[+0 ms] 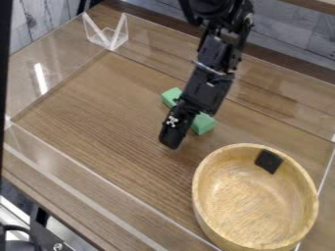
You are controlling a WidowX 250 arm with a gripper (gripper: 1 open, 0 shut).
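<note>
My black gripper (175, 125) hangs from the top centre down low over the wooden table (92, 137). Right behind it is a green object (202, 123), partly hidden by the arm, showing on both sides of it. Whether the fingers hold anything is too small and dark to tell.
A large tan bowl (252, 206) with a black block (268, 161) inside it, against the far wall, fills the lower right. A clear plastic piece (108, 34) stands at the top left. The left and middle front of the table are clear.
</note>
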